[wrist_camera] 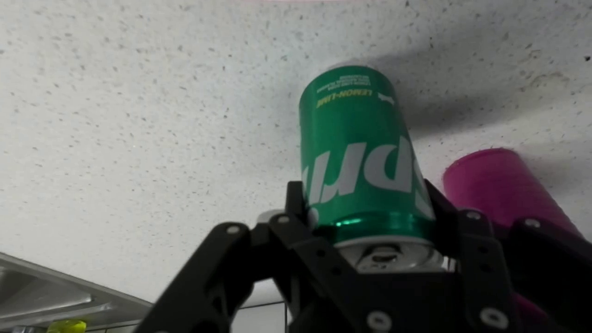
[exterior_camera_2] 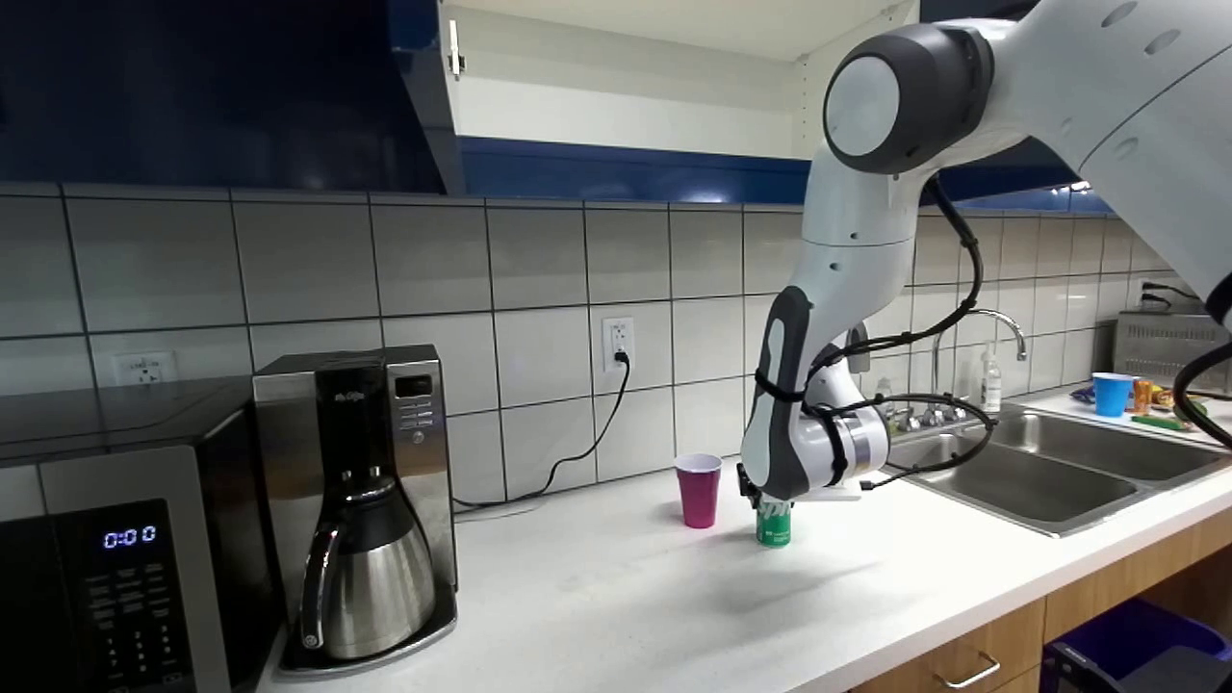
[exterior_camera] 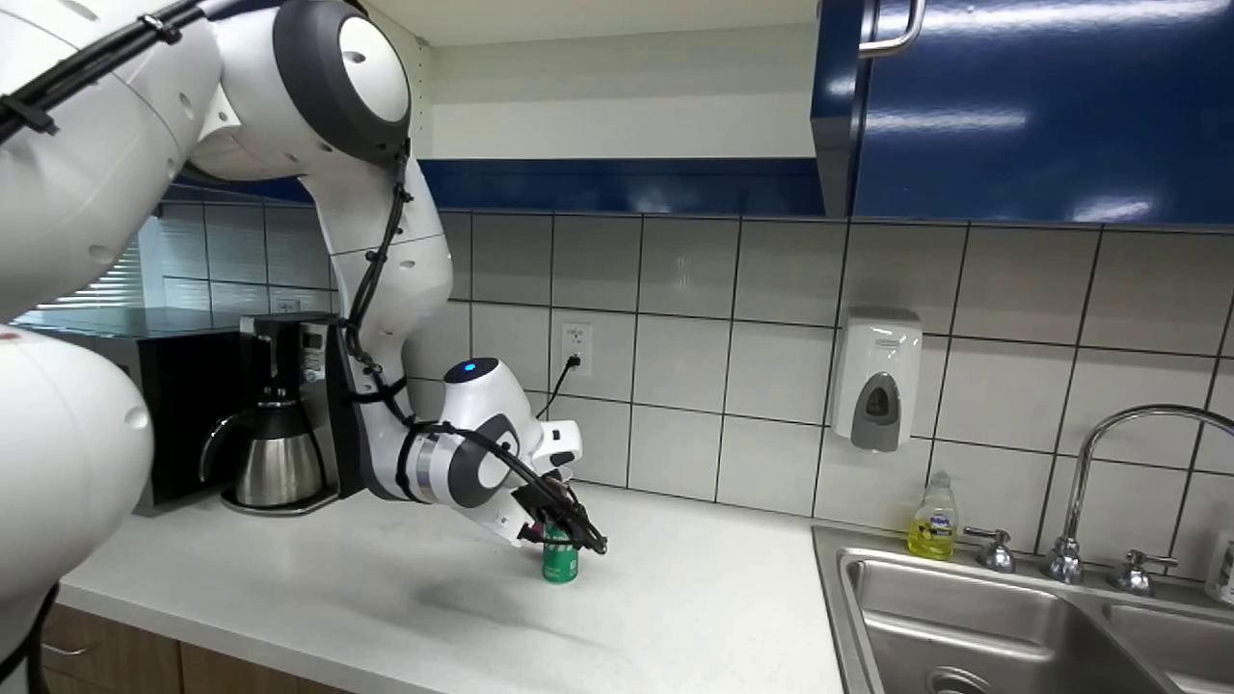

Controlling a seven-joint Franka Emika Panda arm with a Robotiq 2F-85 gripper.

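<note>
In the wrist view a green soda can [wrist_camera: 355, 150] sits between the two black fingers of my gripper, which is shut on its upper part. The can's silver top lies toward the gripper's base. Exterior view 2 shows the can [exterior_camera_2: 774, 526] upright at the counter surface; whether its base touches or hangs slightly above, I cannot tell. From exterior view 1 only the lower part of the can [exterior_camera: 560, 565] shows below the gripper. A magenta cup [exterior_camera_2: 698, 491] stands close by, nearer the coffee maker, and apart from the can.
The coffee maker [exterior_camera_2: 358, 508] and microwave [exterior_camera_2: 127, 497] occupy one end of the white counter [exterior_camera: 694, 578]. At the other end lie the sink [exterior_camera: 960, 601] and a yellow soap bottle [exterior_camera: 932, 520]. An open cabinet shelf [exterior_camera: 625, 104] is overhead. The counter's front is clear.
</note>
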